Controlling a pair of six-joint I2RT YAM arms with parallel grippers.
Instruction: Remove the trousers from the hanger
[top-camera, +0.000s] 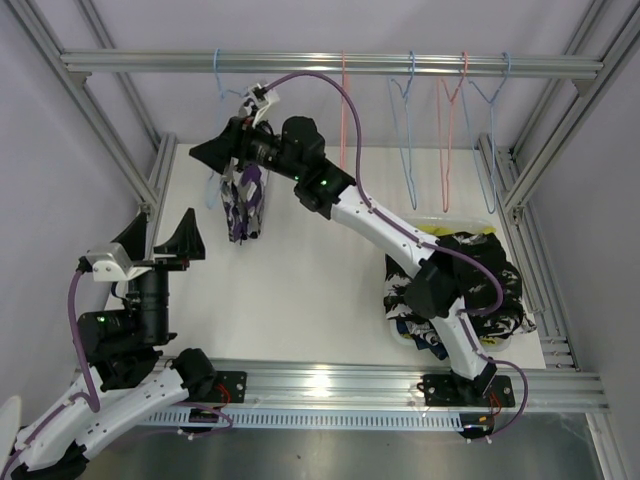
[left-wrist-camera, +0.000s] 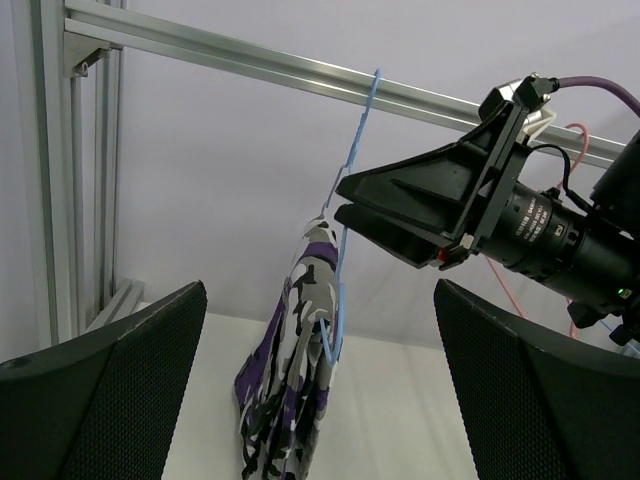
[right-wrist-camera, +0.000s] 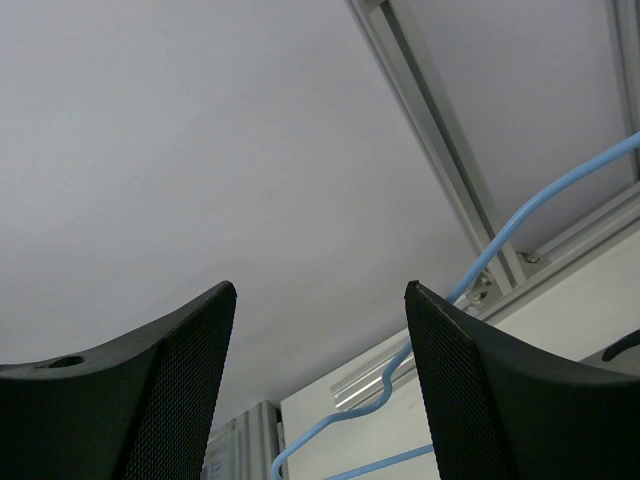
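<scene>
Camouflage trousers in white, black and purple (top-camera: 245, 205) hang on a blue hanger (left-wrist-camera: 362, 120) from the rail at the upper left. My right gripper (top-camera: 205, 148) is open over the hanger, in front of the trousers' upper part in the top view; the right wrist view shows the blue hanger (right-wrist-camera: 500, 240) by its fingers, with no cloth visible between them. My left gripper (top-camera: 160, 240) stands open at the lower left, facing the hanging trousers (left-wrist-camera: 295, 370), which are apart from it.
The metal rail (top-camera: 380, 62) carries several empty blue and red hangers to the right. A tray (top-camera: 440, 225) of dark patterned clothes sits at the right. The middle of the white board is clear.
</scene>
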